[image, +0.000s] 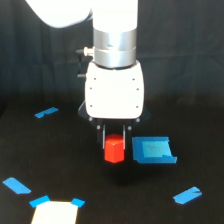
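Observation:
Near the middle of the camera view hangs my gripper (115, 147) at the end of the white arm, pointing down. It is shut on a red block (114, 149), which sits between its dark fingers. The block's upper part is between the fingers, and its lower part sticks out below them. Just to the right is a blue square (154, 150), apart from the block.
A pale square (54, 212) lies at the front left edge, with blue tape at its corners. Blue tape pieces lie at the left (16, 186), back left (46, 112) and front right (187, 195). The dark surface between is bare.

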